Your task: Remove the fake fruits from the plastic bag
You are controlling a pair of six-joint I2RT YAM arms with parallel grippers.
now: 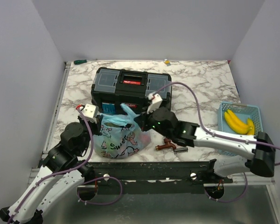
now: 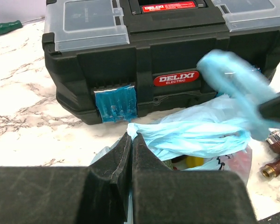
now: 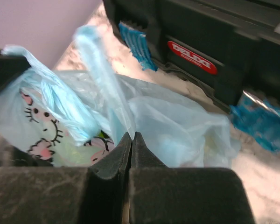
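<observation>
The light-blue plastic bag (image 1: 117,143), printed with cartoons, stands in front of the toolbox. My left gripper is shut on the left end of its rim. On the other side my right gripper is shut on a strip of the bag's edge, pulled up into a taut blue fold. In the left wrist view a yellow fruit (image 2: 194,161) and a darker one show through the bag's mouth beneath the rim. The bag hides the rest of its contents. Part of the right gripper is blurred at that view's right edge.
A black toolbox (image 1: 131,99) stands close behind the bag. A brown tap-like fitting (image 1: 166,145) and a spring (image 1: 181,150) lie to its right. The blue basket (image 1: 259,112) at far right holds bananas (image 1: 236,122). Bare marble lies between.
</observation>
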